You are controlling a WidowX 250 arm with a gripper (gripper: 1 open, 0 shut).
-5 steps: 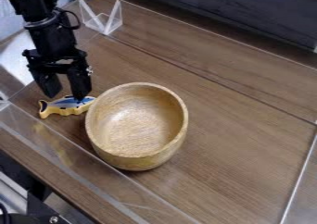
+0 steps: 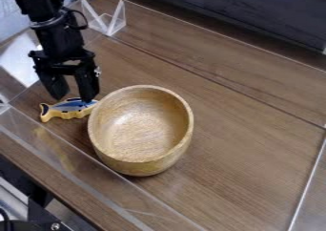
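Note:
My black gripper (image 2: pixel 69 86) hangs at the left with its fingers open and pointing down, just above a small fish-shaped object (image 2: pixel 67 109) in yellow and blue. That object lies on the wooden surface, close against the left side of a large, empty wooden bowl (image 2: pixel 137 149). I cannot tell whether the fingertips touch the fish.
The wooden table (image 2: pixel 242 120) is clear to the right of the bowl and behind it. A dark edge runs along the back right. Clear and white plastic pieces stand at the back left and along the left edge.
My gripper has shifted very slightly over the last second; the fish and the bowl have not visibly moved.

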